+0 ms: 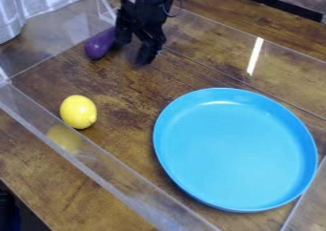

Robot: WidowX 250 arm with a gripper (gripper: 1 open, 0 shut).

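Note:
My gripper point(137, 36) is at the top centre, dark and angled down toward the wooden board, with its fingers apart. Just left of it lies a purple eggplant point(101, 44), partly close behind the left finger; whether they touch is unclear. A yellow lemon-like object point(78, 112) rests at the lower left.
A large blue plate point(234, 148) fills the lower right. Clear plastic walls point(102, 185) border the left and front. The wooden surface between gripper and plate is bare.

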